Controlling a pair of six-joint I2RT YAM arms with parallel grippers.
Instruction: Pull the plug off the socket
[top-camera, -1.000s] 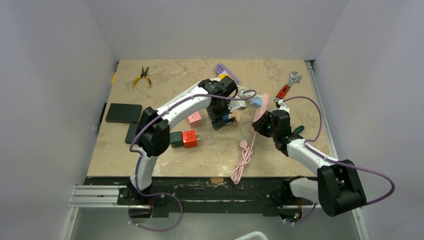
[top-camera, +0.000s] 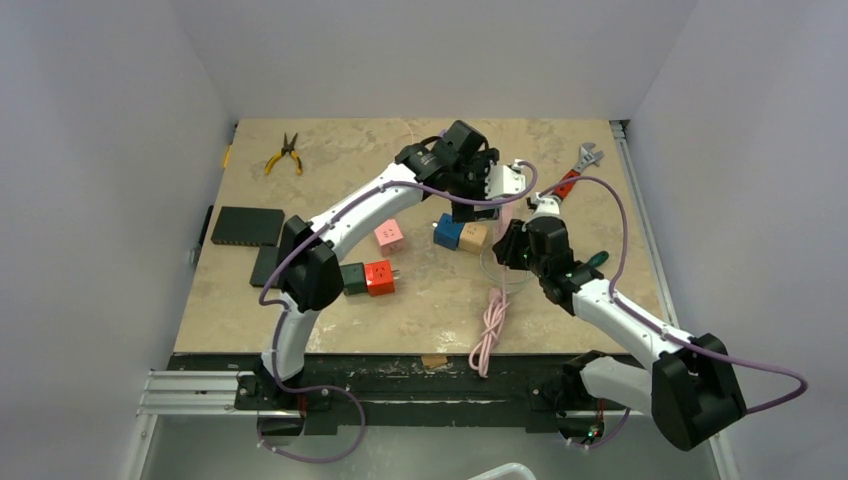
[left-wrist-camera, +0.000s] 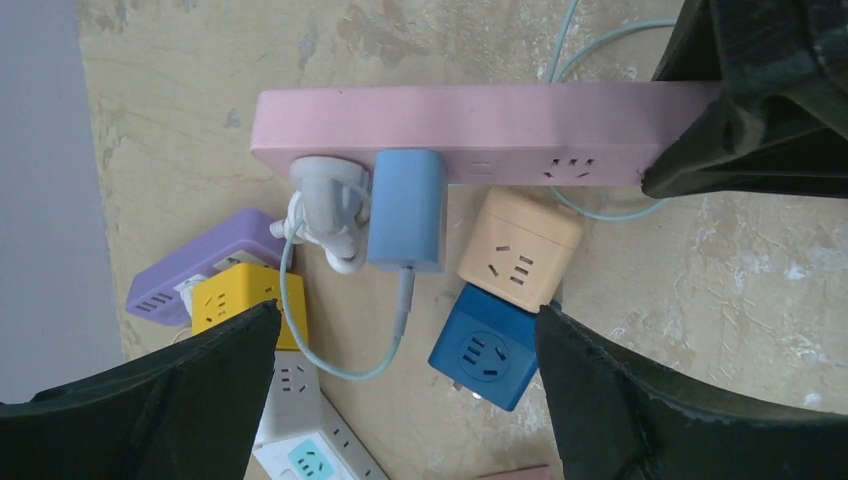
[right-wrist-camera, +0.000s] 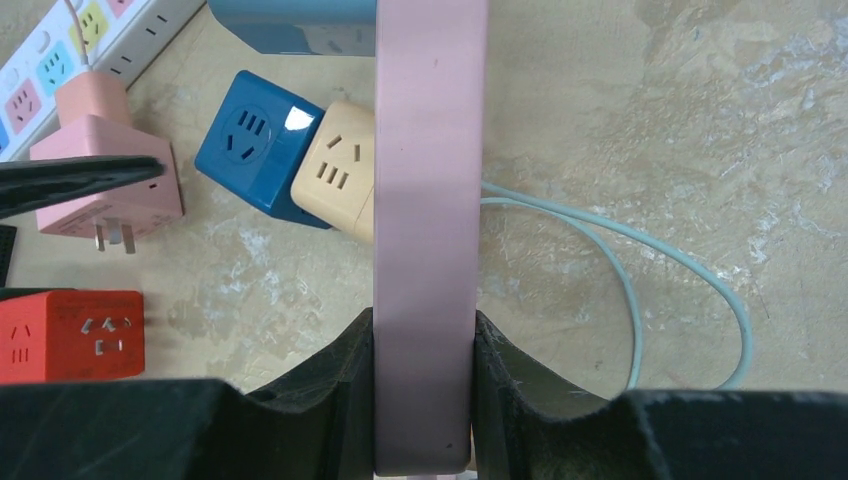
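A long pink socket strip is pinched across its width in my right gripper, fingers against both sides. On the strip's socket face sits a light blue plug, its pale blue cord looping down. Next to it is a white plug, also at the strip. My left gripper is open, its fingers spread wide on either side of the blue plug's line, with the plug beyond the tips and untouched. In the top view the left hand largely hides the plugs.
A tan adapter and a blue adapter lie below the strip. Nearby are a yellow adapter, a purple strip and a white power strip. The pink cord bundle lies near the front; a wrench is at right.
My left gripper has swung up and rightward toward the strip's plugged end. The right gripper has shifted slightly left with the strip, which now stands straighter in the top view.
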